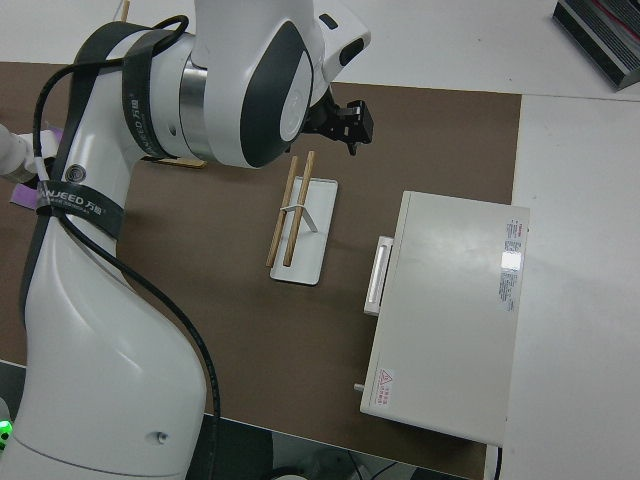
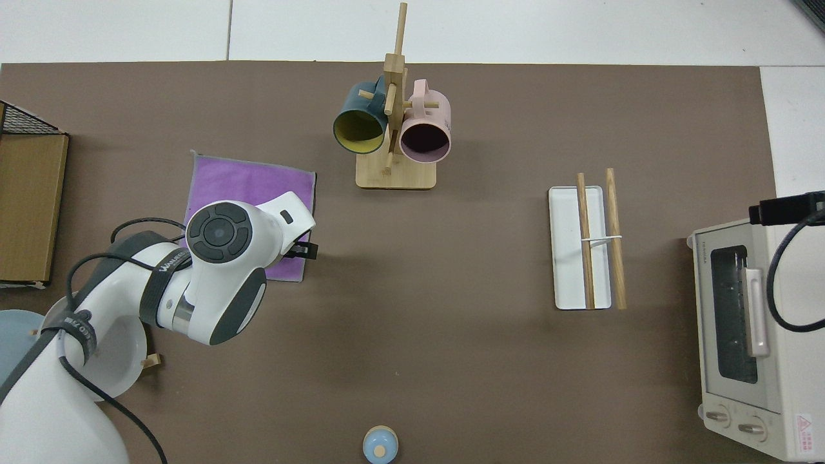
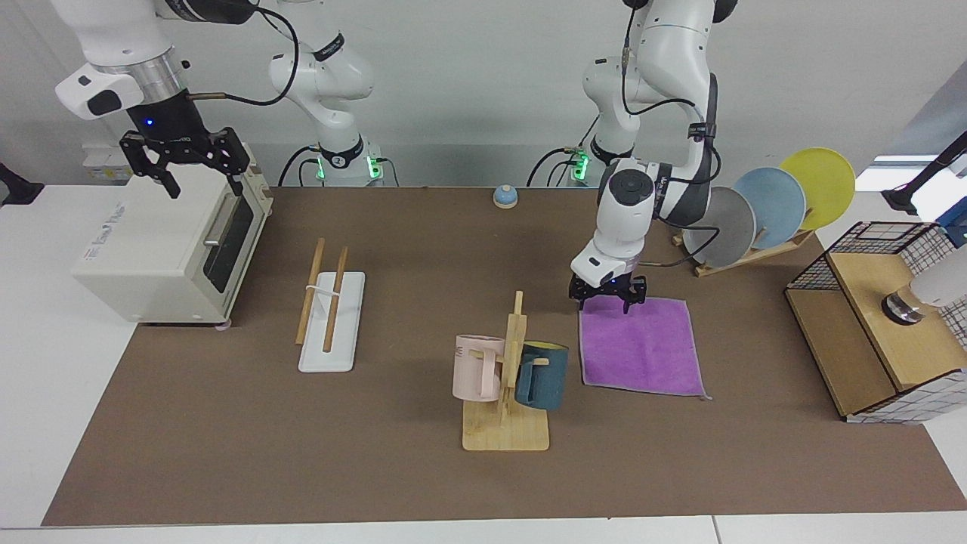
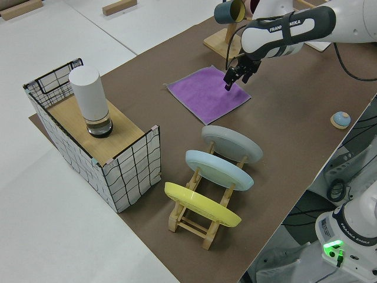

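Note:
My left arm's gripper (image 3: 607, 289) hangs low over the purple cloth (image 3: 639, 353), at its edge nearer the robot bases; in the right view its black fingers point down at the cloth (image 4: 206, 97), and whether they touch it I cannot tell. The other arm's gripper (image 3: 186, 163) is raised above the white toaster oven (image 3: 154, 263). The opening of both grippers is unclear at this size. A teal mug (image 2: 359, 116) and a pink mug (image 2: 425, 124) hang on a wooden stand (image 2: 394, 178).
A dish rack with plates (image 4: 215, 171) and a mesh-sided wooden shelf (image 3: 843, 344) stand beside the cloth. A white board with two sticks (image 2: 566, 247) lies near the oven. A small blue object (image 2: 379, 444) sits at the table edge. The middle is clear.

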